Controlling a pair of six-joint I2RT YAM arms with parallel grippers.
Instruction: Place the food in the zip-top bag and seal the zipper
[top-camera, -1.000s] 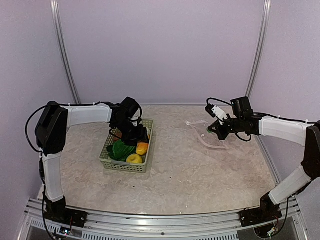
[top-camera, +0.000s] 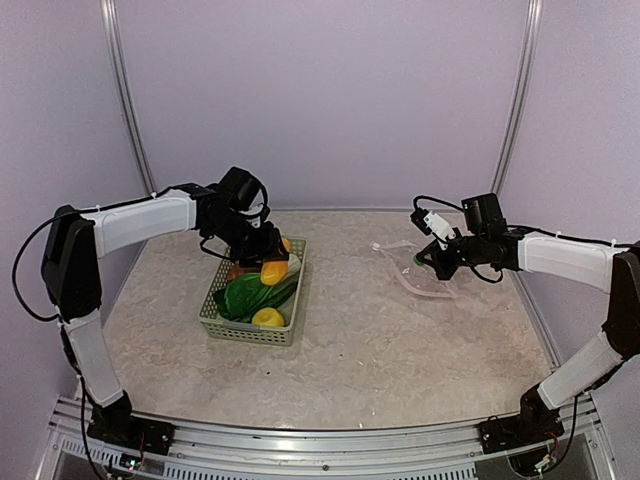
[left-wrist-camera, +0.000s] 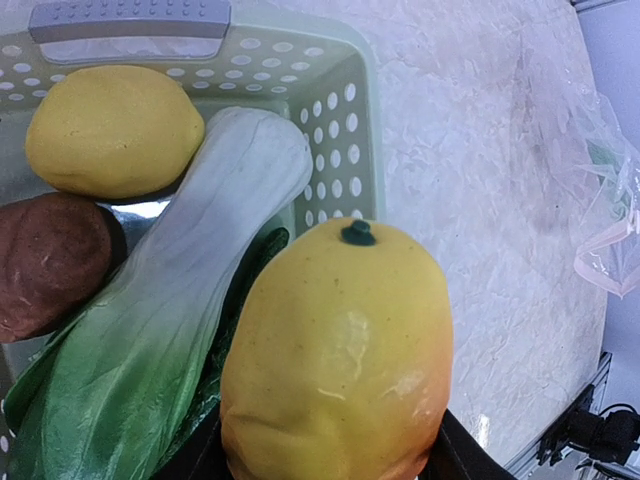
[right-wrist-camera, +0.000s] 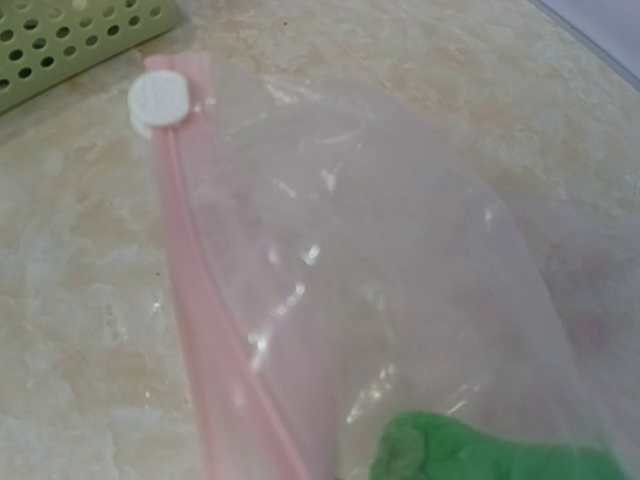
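A yellow-orange mango (left-wrist-camera: 335, 340) is held up over the basket (top-camera: 245, 336) by my left gripper (top-camera: 268, 256), which is shut on it. Below it lie a green-and-white bok choy (left-wrist-camera: 150, 330), a lemon (left-wrist-camera: 115, 130), a brown potato (left-wrist-camera: 50, 260), a dark green vegetable partly hidden, and a yellow apple (top-camera: 268, 318). At the right, the clear zip bag (right-wrist-camera: 420, 250) lies on the table with its pink zipper, white slider (right-wrist-camera: 160, 98) and something green (right-wrist-camera: 440, 450) inside or beneath the film. My right gripper (top-camera: 432, 260) is shut on the bag's zipper edge.
The marble table (top-camera: 350, 360) is clear between basket and bag and along the front. Pale walls and metal rails border it at the back and sides.
My left gripper has risen out of the basket with the mango, lifting it up and slightly left. The right arm and the bag have not moved.
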